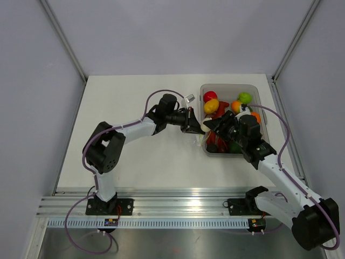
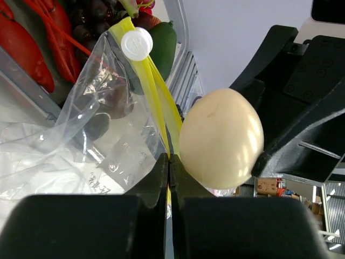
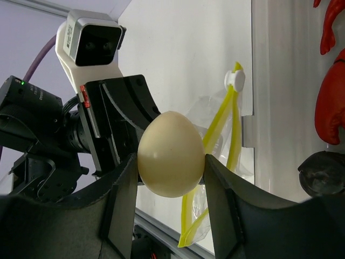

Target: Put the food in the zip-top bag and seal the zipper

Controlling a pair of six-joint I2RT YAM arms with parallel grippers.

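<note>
A cream, egg-shaped food [image 3: 171,154] is clasped between the fingers of my right gripper [image 1: 208,124]. My left gripper is shut on the yellow zip edge of the clear bag [image 2: 121,145]. The left wrist view has the egg close against that edge, on the right, outside the bag. In the right wrist view the bag's yellow zip strips [image 3: 233,137] stand apart beyond the egg, a white slider [image 3: 235,80] at their far end. The egg hides part of the mouth. The bag hangs beside the bin, between the two grippers.
The grey bin [image 1: 229,87] holds several play foods, among them a red lobster [image 3: 331,100], a yellow fruit [image 1: 211,106] and a green one [image 1: 245,97]. The white table [image 1: 124,97] is clear on the left. Both arms are close together at the bin's left side.
</note>
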